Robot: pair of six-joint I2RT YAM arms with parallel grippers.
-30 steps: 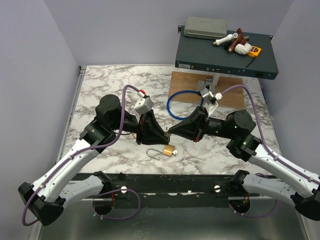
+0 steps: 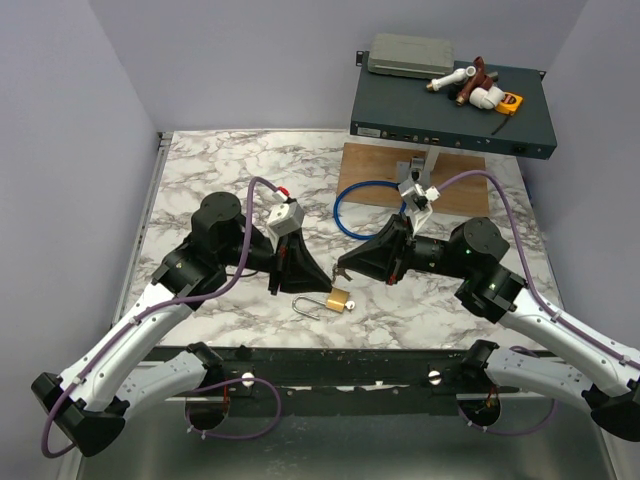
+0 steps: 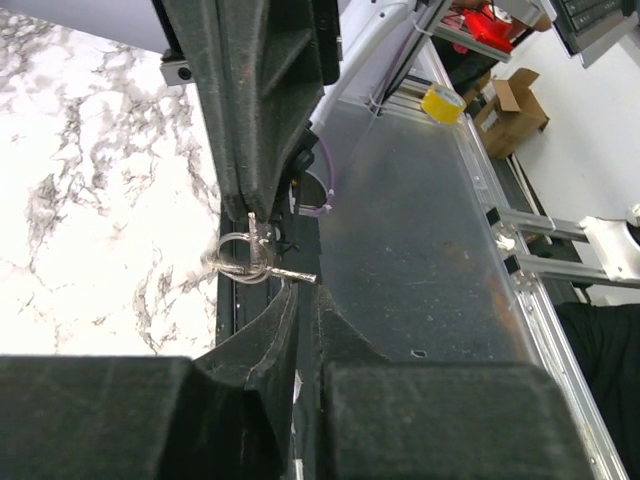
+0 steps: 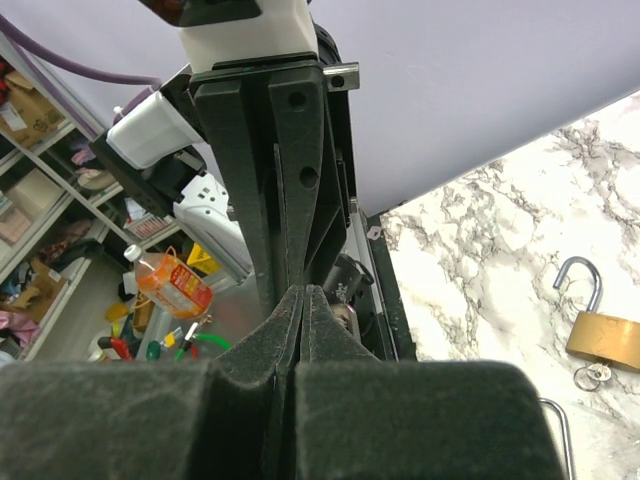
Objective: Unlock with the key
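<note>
My right gripper (image 2: 345, 268) is shut on one silver key (image 3: 254, 232), which hangs below its tips in the left wrist view. A ring (image 3: 240, 272) joins that key to another key (image 3: 295, 275), which points toward my left gripper. The left fingers stand slightly apart with nothing visible gripped between them. A brass padlock (image 2: 338, 299) lies on the table just below both grippers, its shackle (image 2: 307, 309) open. In the right wrist view, a small ring (image 4: 590, 378) and silver piece sit at the end of the padlock (image 4: 605, 340); I cannot tell exactly what they are.
A bent metal rod (image 4: 562, 425) lies near the padlock. Behind the arms are a blue cable (image 2: 340, 212) and a brown board (image 2: 370, 165). A raised dark shelf (image 2: 420, 105) holds a grey box (image 2: 410, 55). The marble tabletop (image 2: 235, 155) is clear at back left.
My left gripper was close against the keys, and now it is a little away from them. The dangling keys have shifted and swung near the right tips. My right arm has barely moved.
</note>
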